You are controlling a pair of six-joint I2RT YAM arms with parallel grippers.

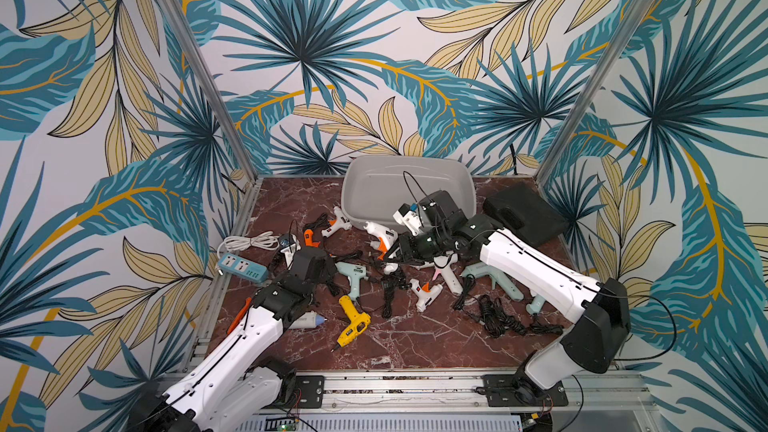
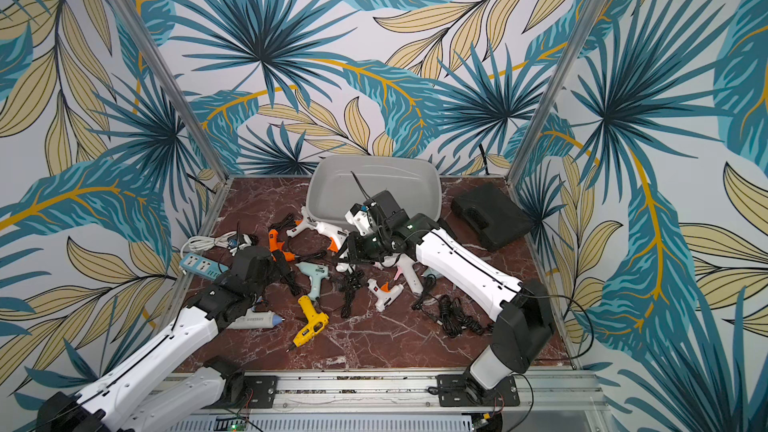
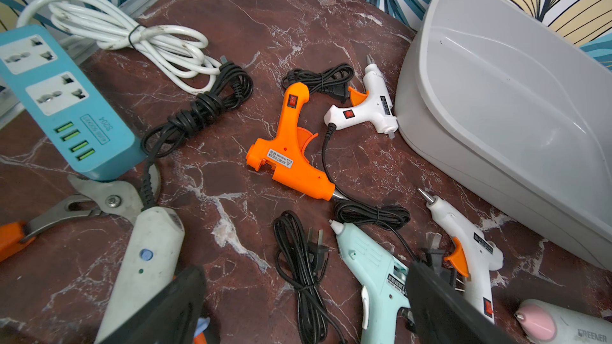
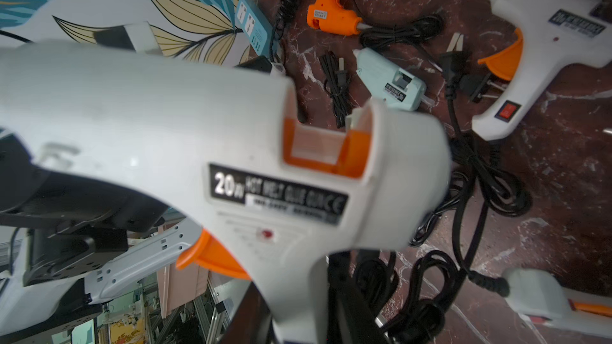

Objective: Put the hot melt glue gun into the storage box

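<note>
My right gripper (image 1: 412, 244) is shut on a white hot melt glue gun (image 4: 159, 121) with an orange trigger, held raised just in front of the grey storage box (image 1: 368, 176). The gun fills much of the right wrist view, its label reading 20W. My left gripper stands open low at the table's left side, over loose tools. Orange (image 3: 287, 159), white (image 3: 376, 102), mint (image 3: 369, 261) and yellow (image 1: 352, 320) glue guns lie on the table outside the box.
A blue power strip (image 3: 70, 102), pliers (image 3: 108, 197) and coiled cords crowd the left. A black case (image 1: 524, 212) sits right of the box. Bare table shows at the front and back left.
</note>
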